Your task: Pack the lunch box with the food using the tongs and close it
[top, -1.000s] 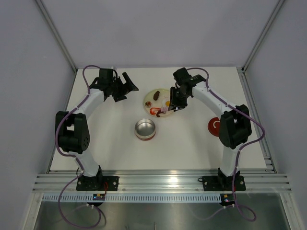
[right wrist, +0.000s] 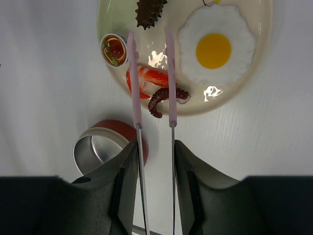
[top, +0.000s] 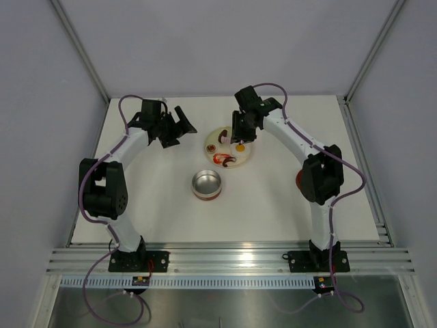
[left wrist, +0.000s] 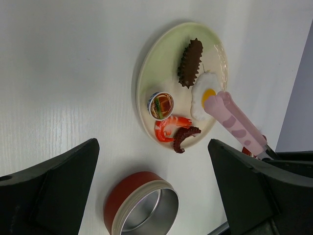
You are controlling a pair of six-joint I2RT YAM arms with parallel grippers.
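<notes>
A plate [left wrist: 146,122] holds a sea cucumber [right wrist: 149,12], fried egg [right wrist: 213,51], small cup of food [right wrist: 112,49], shrimp [left wrist: 161,128] and octopus piece [right wrist: 159,102]. My right gripper stands open over it, long pink-tipped tongs pointing down, nothing seen between them. My left gripper [top: 177,126] is open and empty left of the plate. A steel lunch container [top: 206,183] with a red outside sits in front of the plate.
A red round object [top: 298,179], partly hidden by the right arm, lies at the right. The left and front of the white table [top: 136,205] are mostly clear.
My right gripper has moved back and left over the plate, its arm now covering more of the red round object. The left arm is almost still.
</notes>
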